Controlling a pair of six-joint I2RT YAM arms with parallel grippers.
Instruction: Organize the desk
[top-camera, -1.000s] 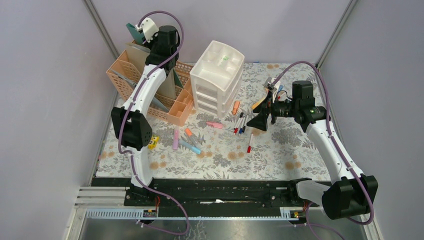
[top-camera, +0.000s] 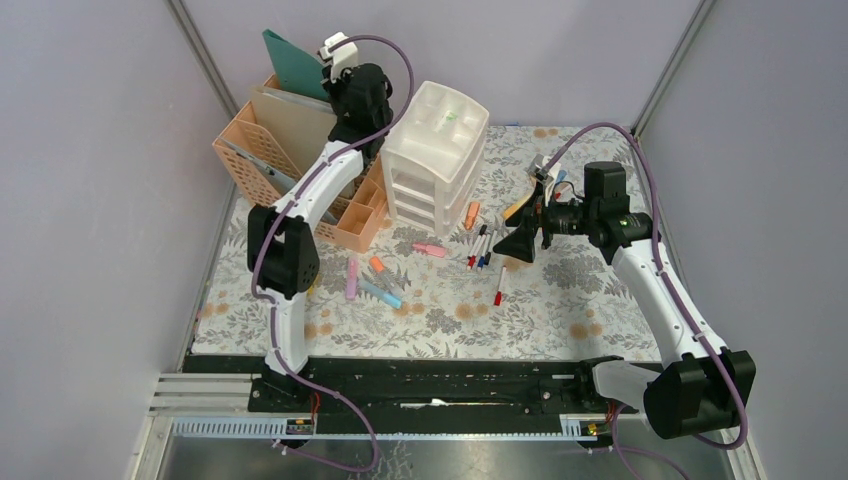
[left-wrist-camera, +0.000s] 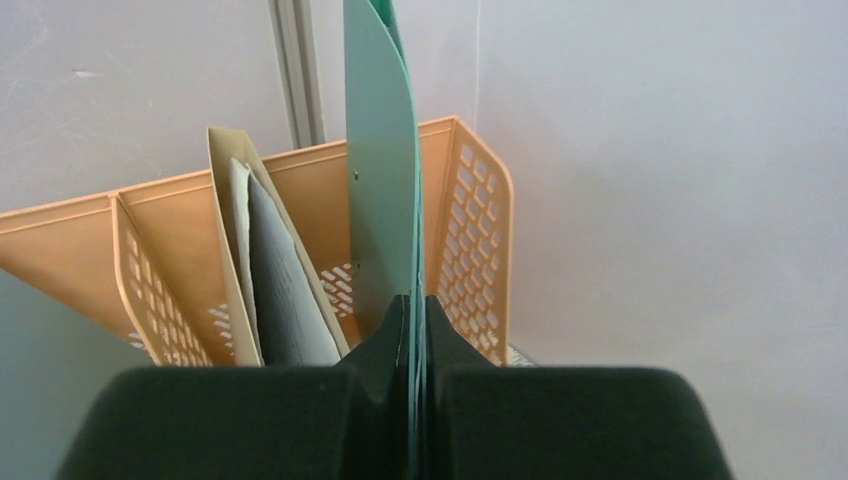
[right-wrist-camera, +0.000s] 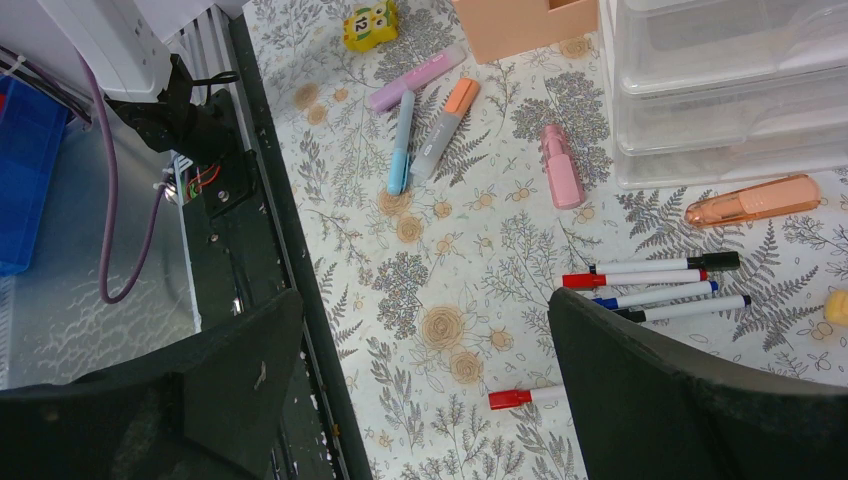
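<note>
An orange organizer (top-camera: 240, 160) at the back left holds folders and papers. My left gripper is shut on a thin teal folder (left-wrist-camera: 380, 200), which stands upright inside the organizer behind a cream folder (left-wrist-camera: 225, 240). My right gripper is open over the desk (right-wrist-camera: 440, 250). Beneath it lie several markers (right-wrist-camera: 650, 265), an orange pen-like item (right-wrist-camera: 750, 200), a pink bottle (right-wrist-camera: 562, 170) and colored highlighters (right-wrist-camera: 450, 120).
A white drawer unit (top-camera: 435, 150) stands right of the organizer. A yellow tape measure (right-wrist-camera: 370, 25) lies at the left. The front middle of the desk is fairly clear.
My left gripper has moved rightward along the back of the organizer with the teal folder, which now shows more at the top. The right arm is unchanged.
</note>
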